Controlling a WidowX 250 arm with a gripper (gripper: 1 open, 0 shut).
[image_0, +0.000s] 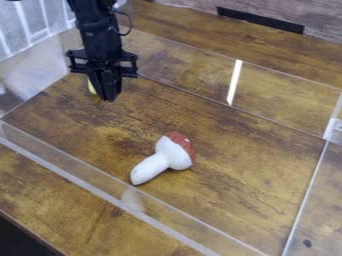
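My black gripper is low over the wooden surface at the upper left, with its fingers close together and shut. A small yellow object is mostly hidden just behind and left of it; whether they touch I cannot tell. A white plush mushroom with a red cap lies on its side in the lower middle, apart from the gripper.
Clear transparent walls border the wooden area on the sides and front. A thin white strip stands out at the back right. The right of the area is free.
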